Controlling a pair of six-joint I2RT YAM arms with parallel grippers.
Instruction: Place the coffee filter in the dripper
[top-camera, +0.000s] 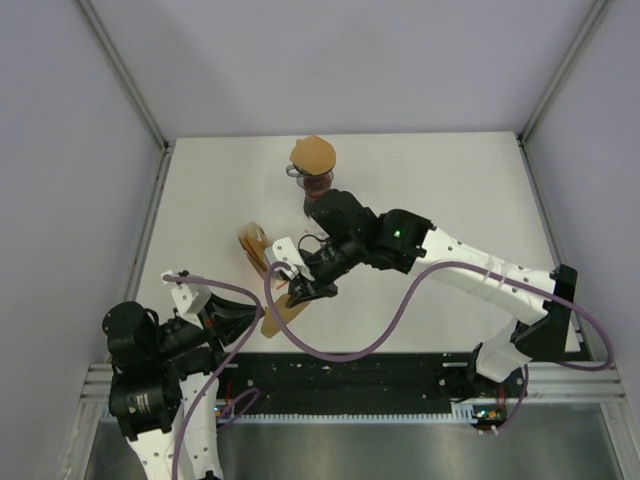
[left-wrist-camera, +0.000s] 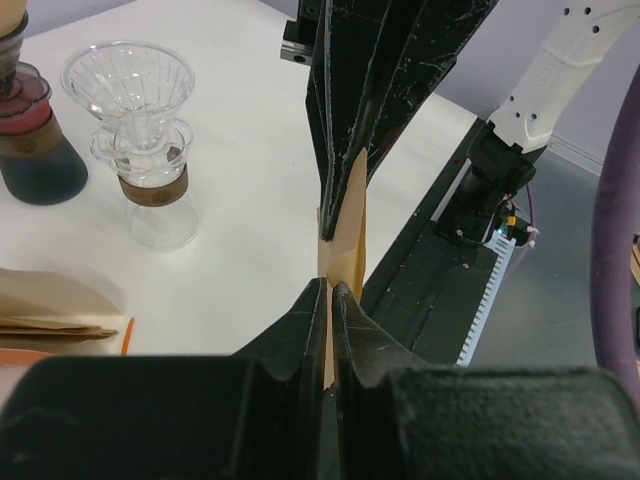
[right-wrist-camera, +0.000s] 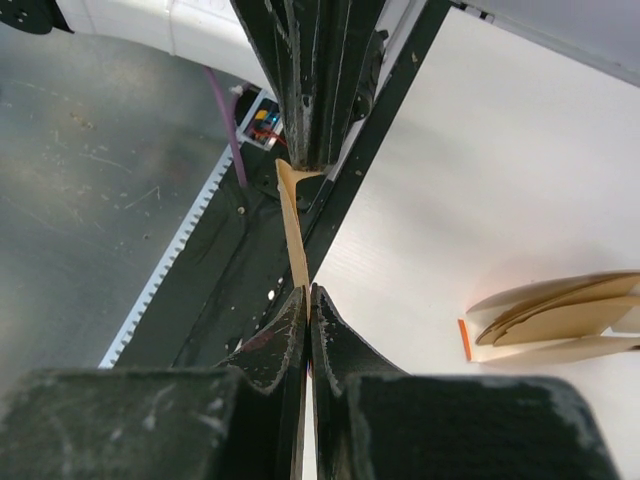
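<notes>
A brown coffee filter (top-camera: 283, 318) is held upright over the table's front edge, between my two grippers. My right gripper is shut on the filter's edge. My left gripper has its fingertips at the opposite edge; its fingers look close together, and whether they grip is hard to tell. The glass dripper (left-wrist-camera: 127, 90) stands on a carafe, mostly hidden by the right arm in the top view.
A stack of filters (top-camera: 255, 250) stands at the left middle of the table. A dark carafe (left-wrist-camera: 40, 155) topped with brown filter paper stands at the back. The table's left and right areas (top-camera: 460, 180) are otherwise clear.
</notes>
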